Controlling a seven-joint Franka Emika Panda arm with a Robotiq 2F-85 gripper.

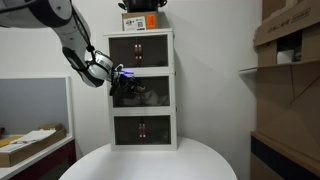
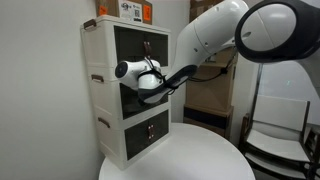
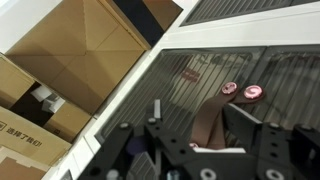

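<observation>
A white cabinet [image 1: 172, 95] with three stacked dark see-through fronts stands at the back of the table. My gripper [image 1: 132, 85] is in front of its middle compartment. In the wrist view the fingers [image 3: 156, 112] stand apart, so the gripper is open. A brown strap handle [image 3: 207, 122], fixed with a red round button [image 3: 229, 88], runs down toward the space between them. A second red button [image 3: 252, 92] sits beside it on the neighbouring door. The lower part of the strap is hidden by the gripper, and whether a finger touches it is unclear.
A box stands on top of the cabinet, with a black pot on it. The round white table [image 1: 150, 165] is bare in front. Cardboard boxes [image 1: 290, 110] are stacked at the right, and an open box [image 1: 30, 145] lies on a side table at the left. A white chair [image 2: 280, 125] stands apart.
</observation>
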